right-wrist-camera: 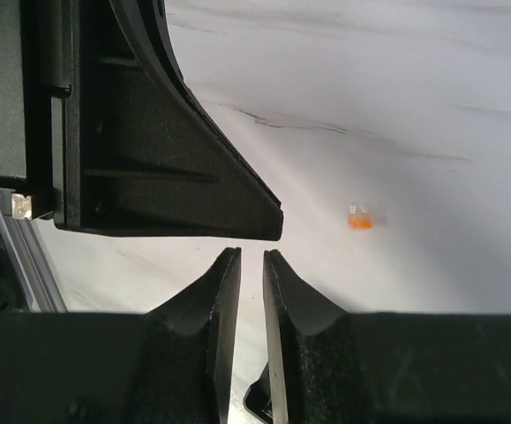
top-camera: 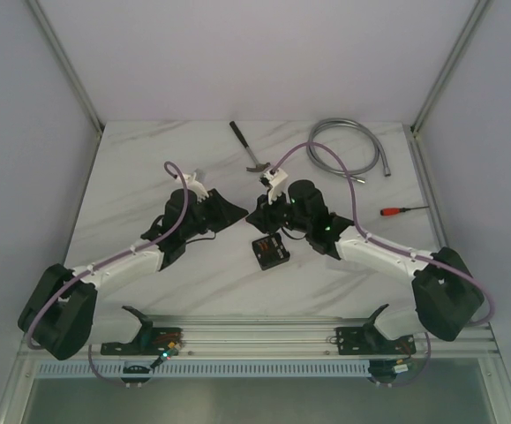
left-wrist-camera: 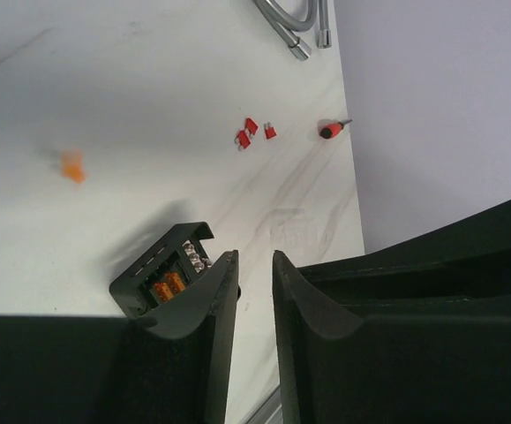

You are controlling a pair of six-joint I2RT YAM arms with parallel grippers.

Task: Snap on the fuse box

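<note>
The black fuse box (top-camera: 271, 253) lies on the white table just below the two grippers; in the left wrist view it (left-wrist-camera: 145, 274) is open, with orange and silver parts inside. My left gripper (top-camera: 242, 215) and my right gripper (top-camera: 253, 218) hang tip to tip above it. In their wrist views both the left gripper and the right gripper have fingers close together, with a narrow gap; whether anything is held between them cannot be made out. Small red fuses (left-wrist-camera: 244, 139) lie beyond the box, and a blurred orange piece (left-wrist-camera: 72, 168) lies left of them.
A hammer (top-camera: 242, 140) and a coiled grey hose (top-camera: 370, 141) lie at the back, and a red screwdriver (top-camera: 392, 211) at the right. A clear, nearly transparent item (left-wrist-camera: 292, 230) rests right of the box. The left part of the table is free.
</note>
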